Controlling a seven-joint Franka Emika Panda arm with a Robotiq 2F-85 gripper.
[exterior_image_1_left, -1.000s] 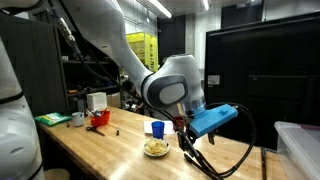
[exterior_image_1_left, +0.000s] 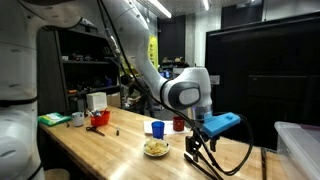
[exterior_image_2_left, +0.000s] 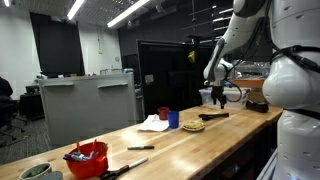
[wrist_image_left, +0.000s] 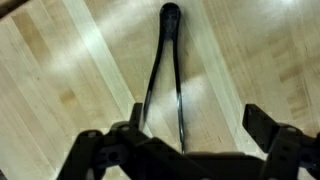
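Below my gripper in the wrist view, a slim black pair of tongs (wrist_image_left: 170, 18) lies on the wooden table. Its joined end points toward the top of the picture, and its two arms spread slightly toward the bottom. My gripper is open, one dark finger (wrist_image_left: 88, 152) left of the tongs and the other to the right. Nothing is held. The lower ends of the tongs are hidden behind the gripper. Exterior view 1 shows the tongs (exterior_image_1_left: 204, 166) near the table's front right, under the arm with its blue band.
A plate with yellow contents (exterior_image_1_left: 156, 147), a blue cup (exterior_image_1_left: 158, 130) and a red cup (exterior_image_1_left: 179, 124) stand left of the arm. Farther left is a red basket (exterior_image_2_left: 86, 162). A clear plastic bin (exterior_image_1_left: 298, 145) is at the right. Bare table surrounds the tongs.
The arm has shifted slightly, its upper links swinging right and the red cup coming into view beside it. The plate and blue cup have stayed put.
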